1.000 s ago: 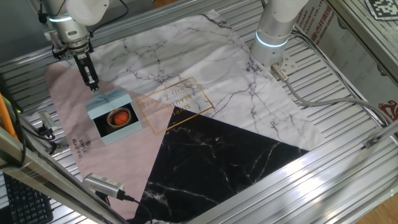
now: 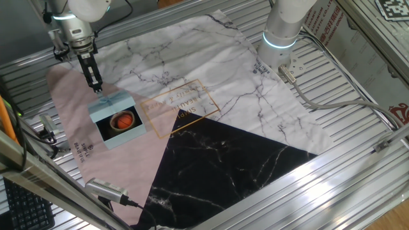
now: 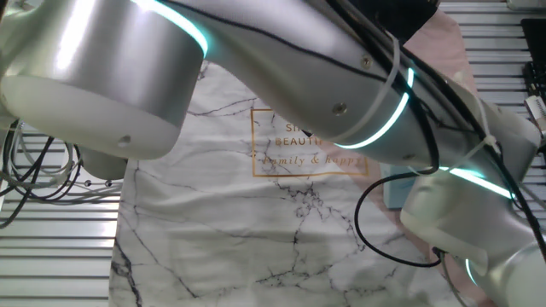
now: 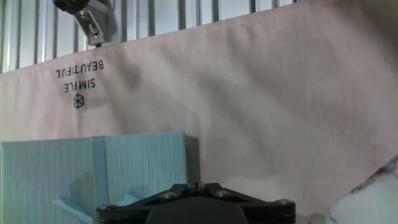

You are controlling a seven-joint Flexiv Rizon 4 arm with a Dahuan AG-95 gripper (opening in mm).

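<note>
A light blue box [image 2: 121, 139] stands on the pink part of the cloth, with its lid [image 2: 112, 104] raised at the back. Inside it sits an orange ball with dark lines [image 2: 125, 120], within a round tan-rimmed holder. My gripper [image 2: 96, 91] points down just behind the lid, close to its ribbon bow. From the wrist, the lid [image 4: 50, 174] with its blue ribbon fills the lower left, and the gripper has its fingertips together, nothing visible between them. Whether the fingers touch the lid, I cannot tell. In exterior view 2 the arm hides most of the box.
The marble-patterned cloth [image 2: 185, 48] is bare to the right of the box, as is its black part [image 2: 217, 166]. A grey device with a cable [image 2: 107, 190] lies near the front left edge. My arm's base [image 2: 279, 41] stands at the back right.
The arm has shifted only very slightly. Box, lid and ball look the same as before.
</note>
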